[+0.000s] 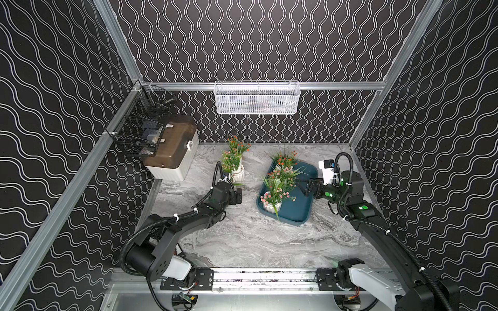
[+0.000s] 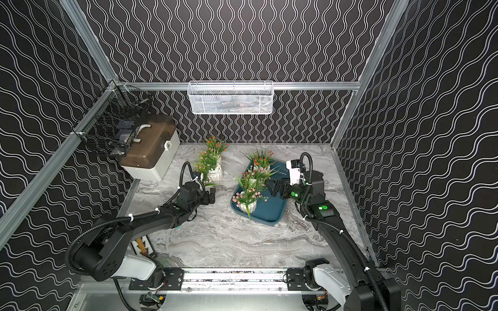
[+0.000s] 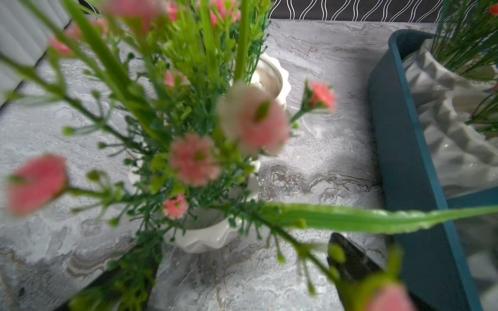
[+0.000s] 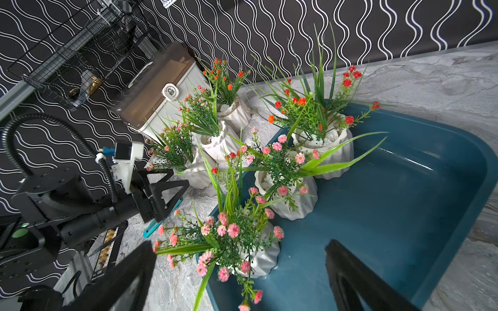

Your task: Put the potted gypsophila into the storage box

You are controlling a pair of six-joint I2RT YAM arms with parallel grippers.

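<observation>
Several white pots of gypsophila stand in two groups: one on the marble table beside the storage box (image 1: 168, 147), whose brown lid is closed, the other in the blue tray (image 1: 295, 207). My left gripper is open over a pink-flowered pot (image 3: 207, 238) on the table, the flowers filling its wrist view, nothing seen held. My right gripper stands open above the tray, its fingers at the lower edge of its wrist view, near pink gypsophila (image 4: 233, 230), apparently holding nothing.
A white wire basket (image 1: 256, 98) hangs on the back wall, a black wire rack (image 1: 140, 129) on the left wall above the box. The table's front part (image 1: 249, 243) is clear except for a few small things at the left, beneath my left arm.
</observation>
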